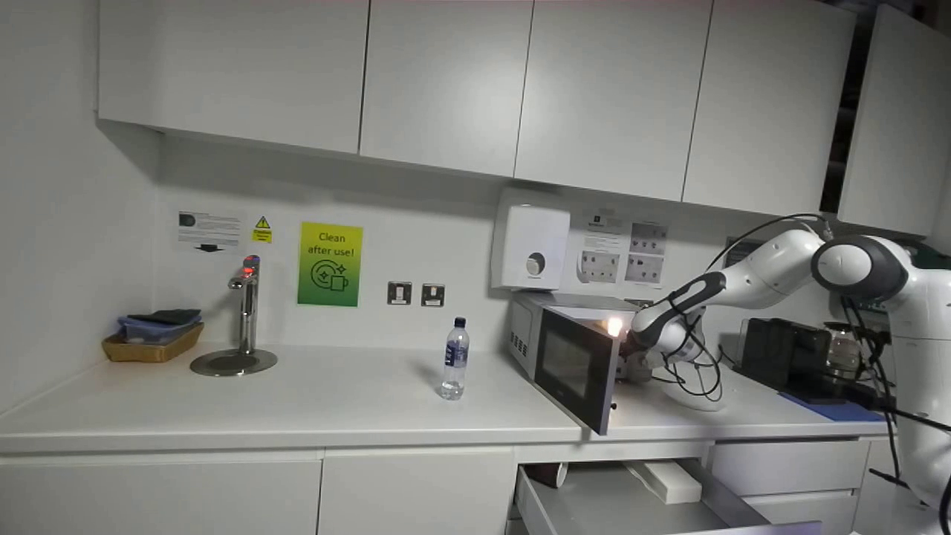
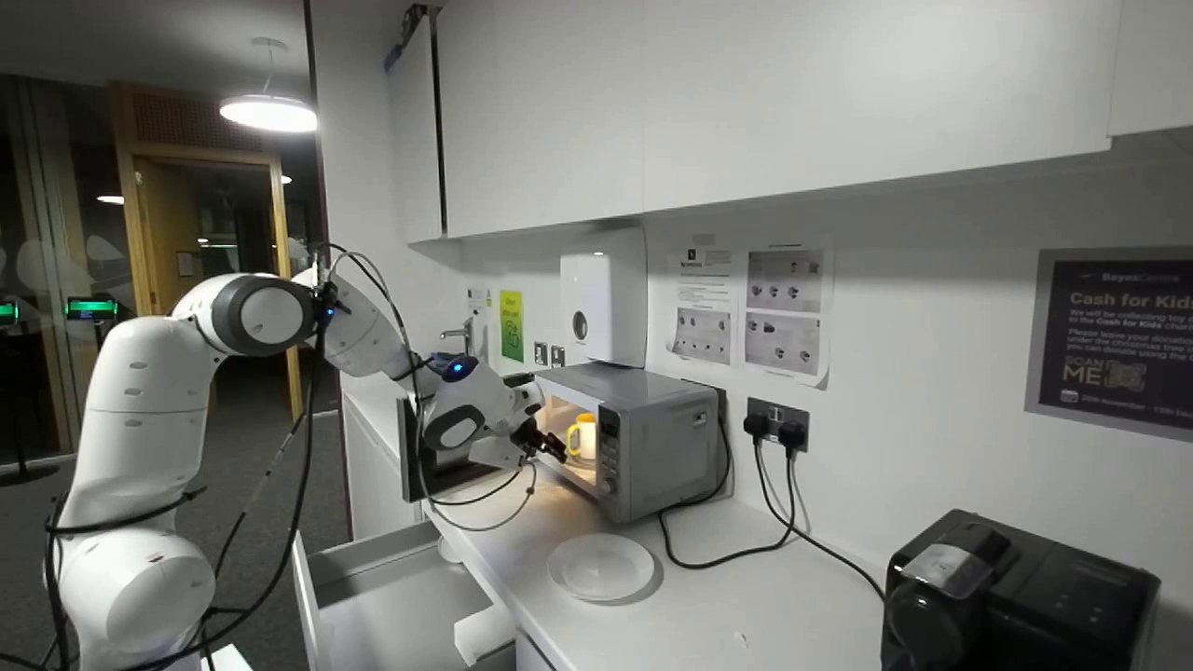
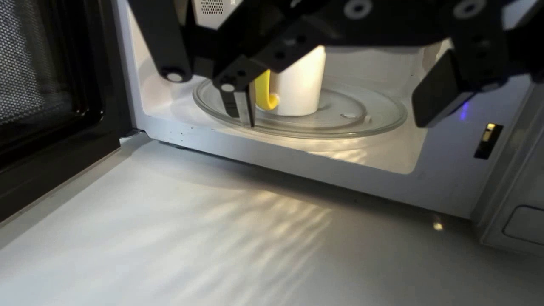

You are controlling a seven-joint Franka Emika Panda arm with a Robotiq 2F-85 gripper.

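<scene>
A white mug (image 3: 303, 84) with a yellow handle (image 3: 264, 92) stands upright on the glass turntable (image 3: 377, 114) inside the lit microwave. In exterior view 2 the mug (image 2: 587, 434) shows through the open front of the microwave (image 2: 665, 447). My gripper is open at that opening, with the mug beyond it. The left finger (image 3: 245, 107) overlaps the handle's near side in the wrist view; whether they touch I cannot tell. Well off to the mug's right is the other finger (image 3: 441, 94). The mug's top is hidden behind the gripper body.
The swung-open microwave door (image 1: 575, 367) stands to the left of the arm. A white plate (image 2: 604, 567) lies on the counter before the microwave. Below, a drawer (image 1: 597, 504) is pulled out. A water bottle (image 1: 455, 358) stands on the left counter, along with a basket.
</scene>
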